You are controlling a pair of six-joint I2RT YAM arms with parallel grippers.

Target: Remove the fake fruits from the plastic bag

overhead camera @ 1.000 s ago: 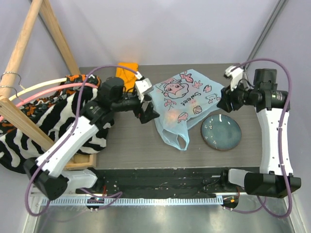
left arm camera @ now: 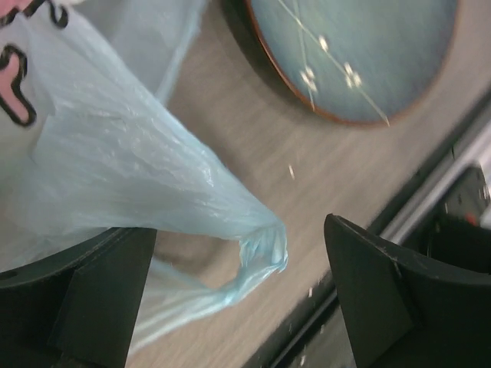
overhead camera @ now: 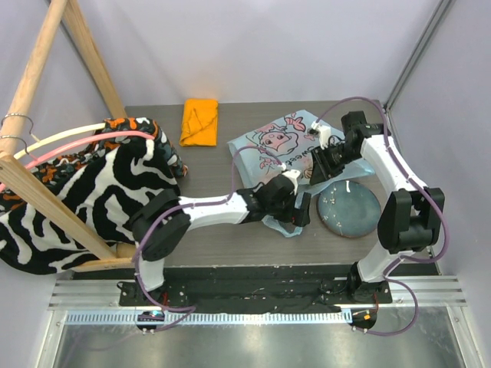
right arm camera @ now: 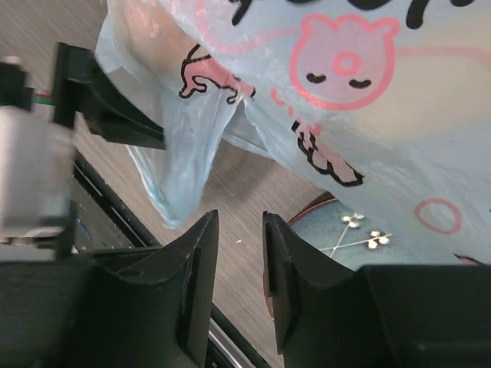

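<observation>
A pale blue plastic bag (overhead camera: 276, 141) with pink and black cartoon print lies flat on the table, its handle end toward the front. Orange shapes show faintly through it in the right wrist view, but the fruits themselves are hidden inside. My left gripper stands open around the bag's handle (left arm camera: 265, 249), which lies between its fingers without being pinched. Over the bag's right side hangs my right gripper, part open, with nothing visible between its fingers. The left gripper's dark finger (right arm camera: 123, 119) shows beside the handle in that view.
A round blue plate (overhead camera: 349, 208) with a brown rim sits right of the bag, below the right gripper. An orange cloth (overhead camera: 199, 123) lies at the back. Patterned garments (overhead camera: 92, 188) on a wooden rack fill the left. Bare table lies left of the bag.
My left gripper has come from the back left, forward and right to the bag's handle. The right gripper has swung left over the bag. The bag has barely moved.
</observation>
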